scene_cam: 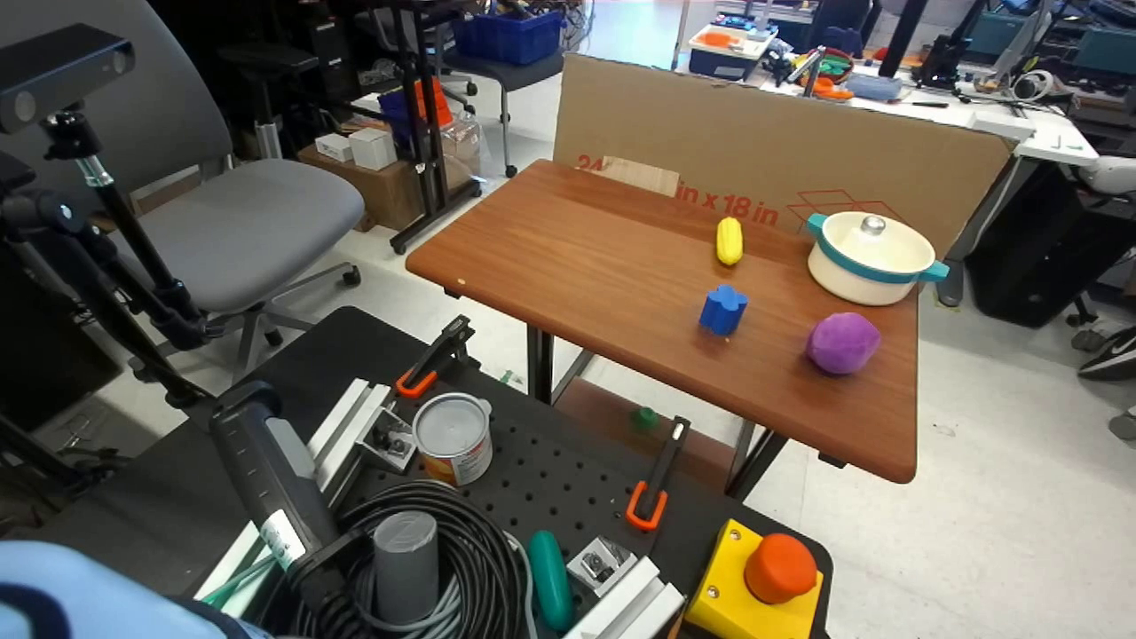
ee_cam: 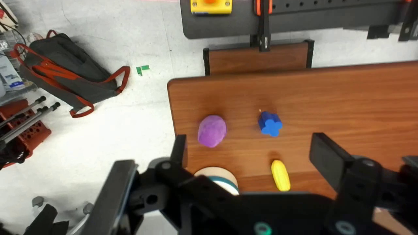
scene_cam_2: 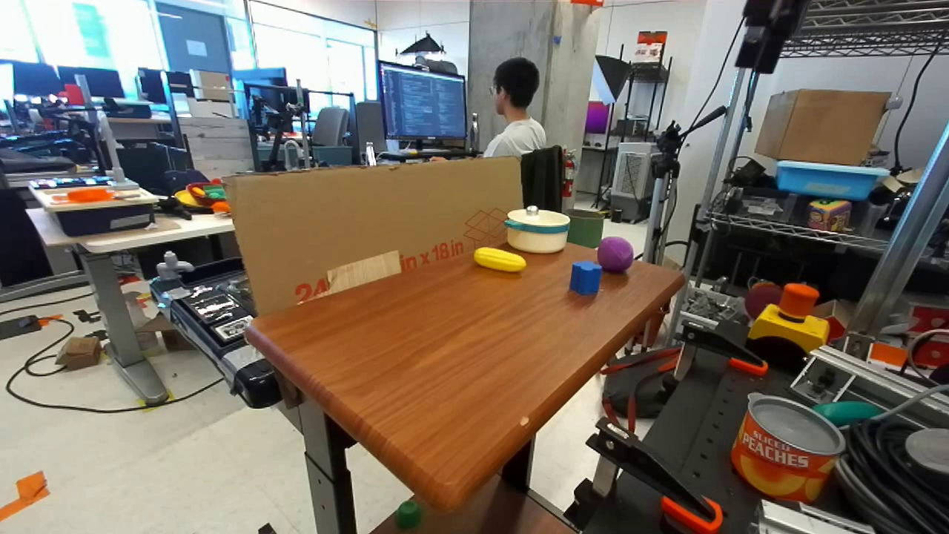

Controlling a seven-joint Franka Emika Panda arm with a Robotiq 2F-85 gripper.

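Note:
In the wrist view my gripper stands wide open, nothing between its fingers, high above the table [ee_cam: 352, 105]. Beyond the fingers lie a purple round object [ee_cam: 212, 131], a blue flower-shaped block [ee_cam: 270, 124] and a yellow corn-like piece [ee_cam: 280, 175]. A cream pot with a teal band [ee_cam: 219, 174] is partly hidden behind the gripper's body; exterior view 1 shows the whole pot [scene_cam: 868, 261] with its lid on. There, the purple object [scene_cam: 842, 343] sits near the table's right end, with the blue block [scene_cam: 724, 310] to its left and the yellow piece [scene_cam: 729, 241] farther back.
A cardboard sheet [scene_cam: 745, 138] stands along the table's far edge. The table's left half [scene_cam: 554, 234] is bare. On the black base [scene_cam: 554, 469] are clamps, a can [scene_cam: 453, 437], coiled cable and a yellow box with a red button [scene_cam: 758, 580].

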